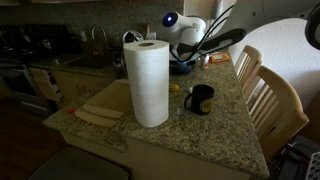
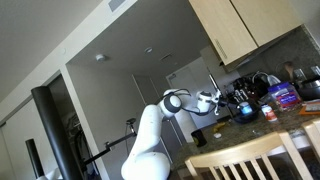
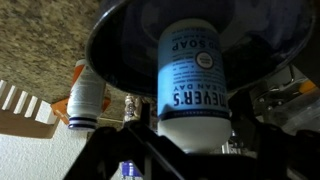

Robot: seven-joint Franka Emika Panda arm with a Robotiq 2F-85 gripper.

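In the wrist view a soap bottle point(image 3: 192, 78) with a blue label and a white end stands out against the dark blue bowl point(image 3: 125, 55), over its interior. My gripper has its dark fingers on either side of the bottle's white end, with the fingers partly apart. Whether the fingers press on the bottle is hidden. In exterior view 1 the bowl point(image 1: 181, 69) sits at the far end of the counter under the arm's end, where the gripper is too small to make out.
A small white-labelled bottle point(image 3: 87, 98) stands beside the bowl. Nearer on the counter are a paper towel roll point(image 1: 148, 85), a black mug point(image 1: 200, 99) and a cutting board point(image 1: 113, 97). Wooden chairs point(image 1: 280, 105) line the right side.
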